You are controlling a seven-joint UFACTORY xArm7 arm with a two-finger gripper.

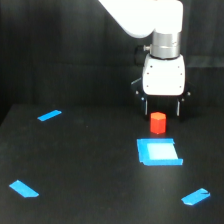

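Note:
An orange-red block [158, 123] stands on the black table, right of the middle of the view. Just above and behind it is my gripper [163, 106], pointing down from the white arm. Its dark fingers stand wide apart, open, one to each side of the block's top as seen from here. No contact with the block shows, though the dark fingers are hard to make out against the dark background. In front of the block lies a white square [161, 151] bordered in blue tape.
Blue tape strips mark the table: one at the back left [50, 115], one at the front left [24, 188] and one at the front right [196, 197]. The middle and left of the table are bare.

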